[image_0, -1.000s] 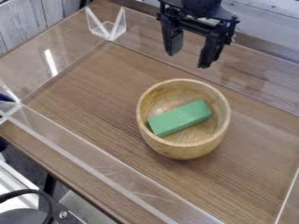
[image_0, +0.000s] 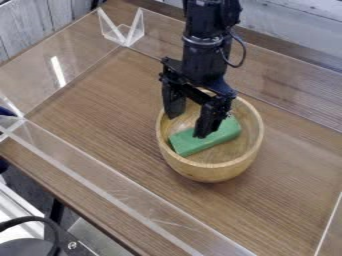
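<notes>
My black gripper (image_0: 190, 105) reaches down from the top centre to just over a tan round bowl (image_0: 230, 163). Its two dark fingers are apart, one at the bowl's left rim, the other over the bowl's inside. A green block (image_0: 206, 141) lies inside the bowl, partly under the right finger. I see nothing held between the fingers, though whether they touch the block is unclear.
A clear plastic piece (image_0: 120, 28) lies at the upper left. A dark cable (image_0: 40, 222) runs at the lower left. The wooden table (image_0: 94, 150) is mostly clear left and right of the bowl.
My gripper has come forward and down from the back of the table to over the bowl and green block. The bowl looks unmoved.
</notes>
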